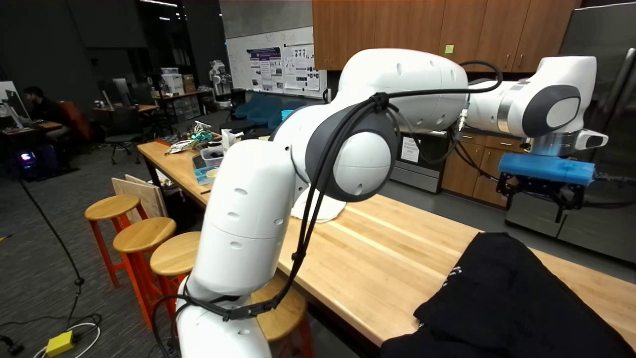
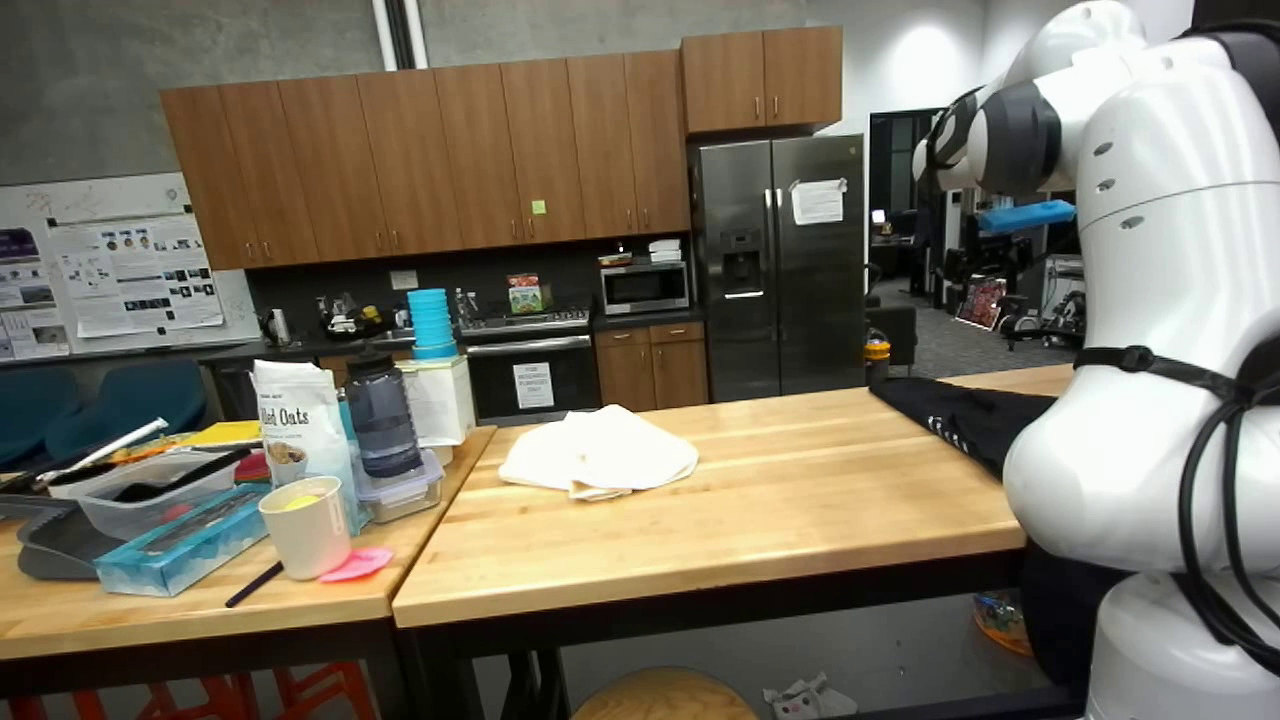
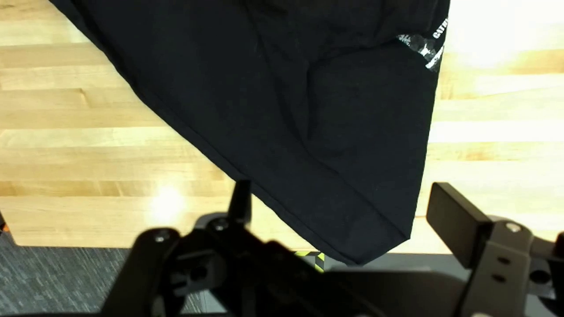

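Note:
A black cloth garment (image 1: 507, 292) with small white print lies spread over the near right part of the table. In the wrist view the same black cloth (image 3: 296, 116) tapers to a corner near the table's edge, below and between my fingers. My gripper is open, its two fingers wide apart with nothing held. From the side, the gripper (image 1: 539, 200) hangs above the table's far side, beyond and higher than the cloth, under a blue-wrapped mount (image 1: 545, 168). In exterior view 2 the black garment (image 2: 960, 414) is partly hidden behind the arm.
A folded white cloth (image 2: 606, 454) rests on the table's left part, with bare wood (image 2: 768, 504) between it and the garment. A cup (image 2: 306, 526), bottle (image 2: 384, 414) and containers crowd the adjoining table. Stools (image 1: 145, 235) stand along the near side.

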